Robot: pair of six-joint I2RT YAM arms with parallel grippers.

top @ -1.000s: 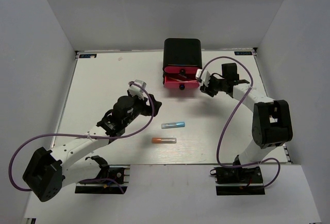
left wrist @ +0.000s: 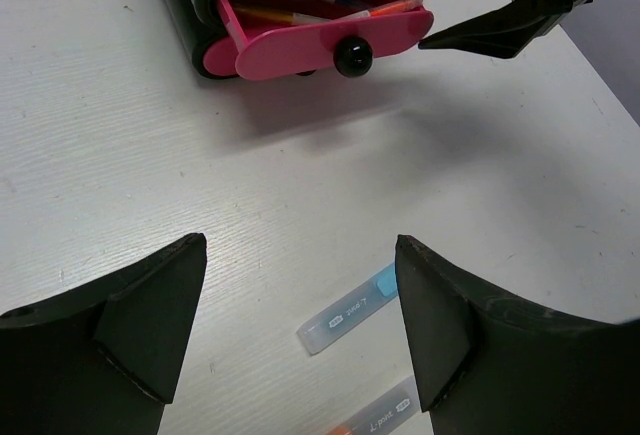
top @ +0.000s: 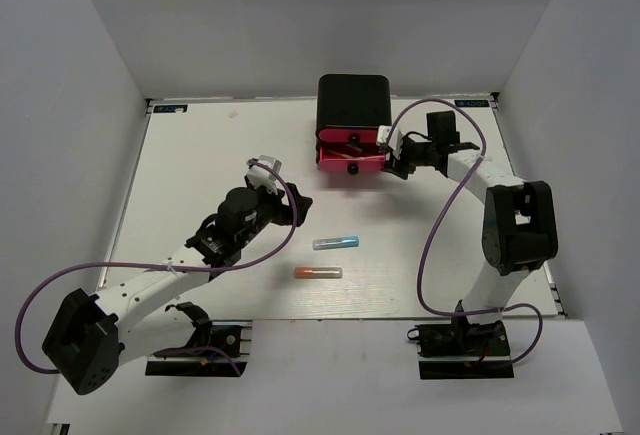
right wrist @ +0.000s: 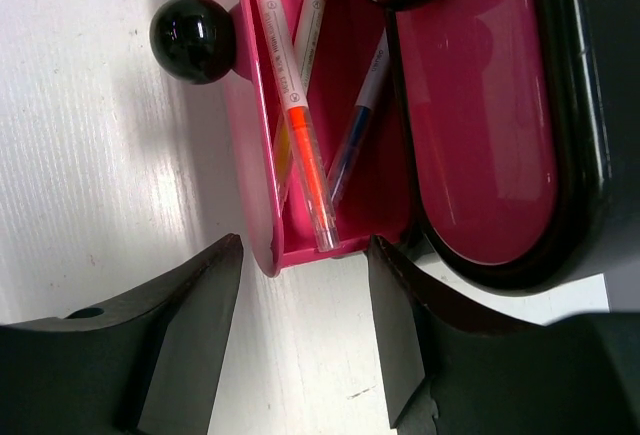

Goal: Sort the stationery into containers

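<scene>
A black box with pink drawers (top: 354, 102) stands at the back, its lower drawer (left wrist: 290, 57) pulled out. Inside lie an orange pen (right wrist: 312, 160), a yellow pen (right wrist: 309, 40) and a dark blue pen (right wrist: 353, 140). The orange pen's clear end rests at the drawer's end wall. Right there my right gripper stands open, nothing between its fingers. On the table lie a blue-ended clear case (top: 335, 242) and an orange-ended clear case (top: 318, 272). Left of the drawer front, over bare table, my left gripper is open and empty.
A round black knob (left wrist: 353, 56) sticks out from the lower drawer's front. The upper drawer (right wrist: 480, 125) looks shut, close beside my right gripper. White table (top: 200, 150) is clear on the left.
My right arm has shifted slightly, its gripper drawing a little up and back toward the drawer's end. The left arm, the box and the cases look unmoved.
</scene>
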